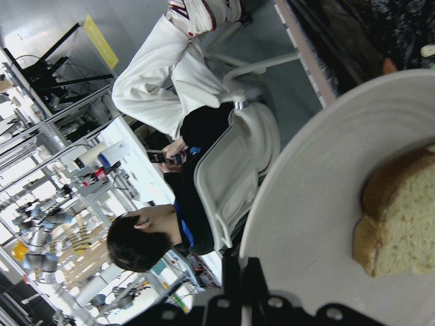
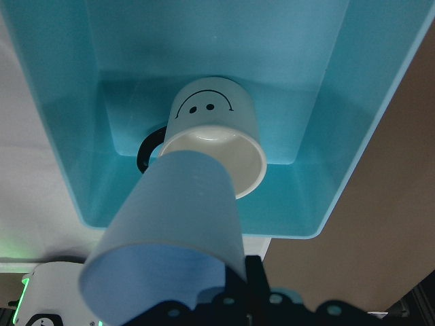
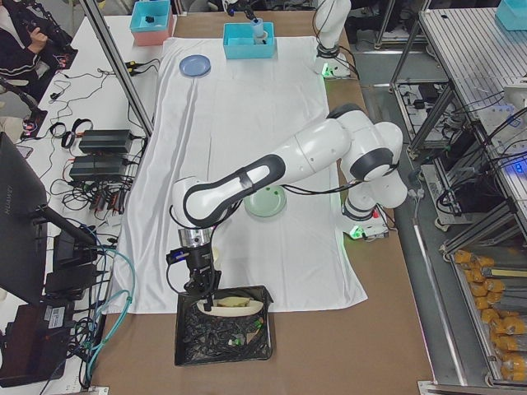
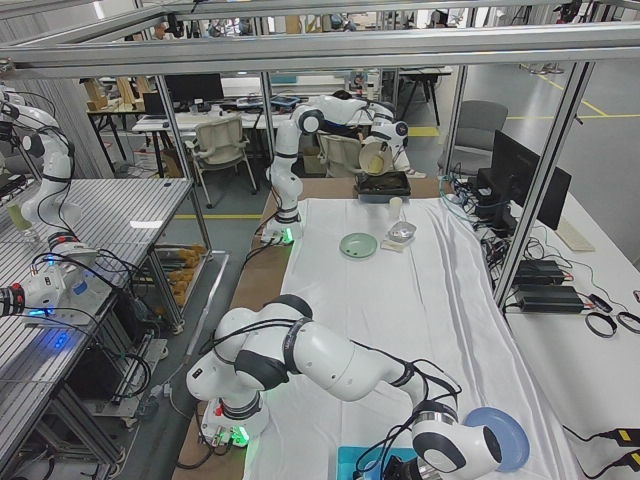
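Observation:
My left gripper [image 3: 206,296] holds a pale bowl [image 1: 306,224] by its rim, tilted over the black-lined bin [image 3: 222,349]. A bread slice [image 1: 401,217] rests inside the bowl. In the right wrist view my right gripper is shut on a light-blue cup [image 2: 163,224], held over the blue box [image 2: 360,102]. A white mug [image 2: 217,112] with a smiley face stands upright in that box.
A green plate [image 4: 358,244], a foil-like item [image 4: 402,231] and a pale cup [image 4: 394,207] stand on the white cloth. A blue plate [image 3: 195,66] sits near the blue box. Much of the cloth's middle is clear.

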